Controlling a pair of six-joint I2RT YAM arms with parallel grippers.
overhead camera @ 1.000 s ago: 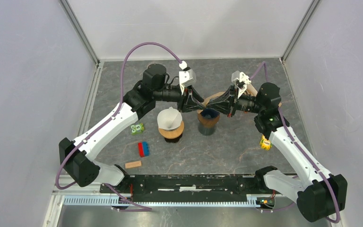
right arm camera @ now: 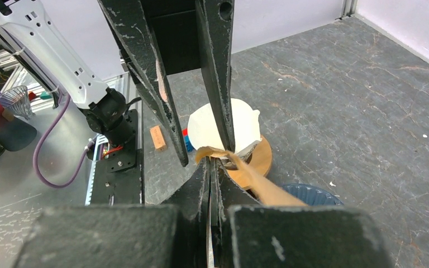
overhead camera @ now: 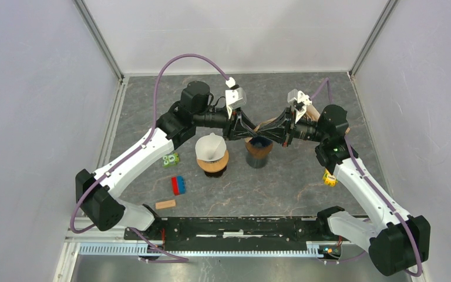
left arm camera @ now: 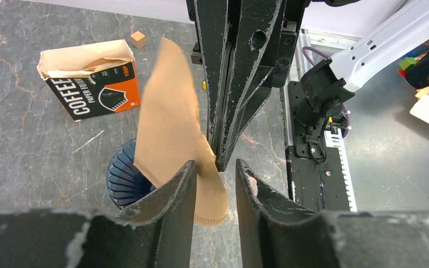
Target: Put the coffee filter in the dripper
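Observation:
The tan paper coffee filter (left arm camera: 170, 123) hangs from my right gripper, which is shut on its edge. In the left wrist view my left gripper is part open, with the filter's lower corner reaching in between its fingers and partly behind one fingertip. My left gripper's fingers (right arm camera: 222, 95) straddle the filter's near end in the right wrist view. Whether they touch the paper I cannot tell. Below the filter sits the blue ribbed dripper (left arm camera: 124, 184), its opening partly covered by the paper. From the top, the grippers nearly meet above the dripper (overhead camera: 259, 143).
A white round vessel with a wooden collar (overhead camera: 214, 163) stands left of the dripper. Behind is the coffee-filter box (left arm camera: 92, 89). Red and blue blocks (overhead camera: 178, 185), a wooden block (overhead camera: 165, 204) and a yellow toy (overhead camera: 329, 178) lie apart. The front right table is clear except for the yellow toy.
My left gripper has shifted slightly right, closer to my right gripper, and its fingers look nearer together. My right arm and the vessels appear still.

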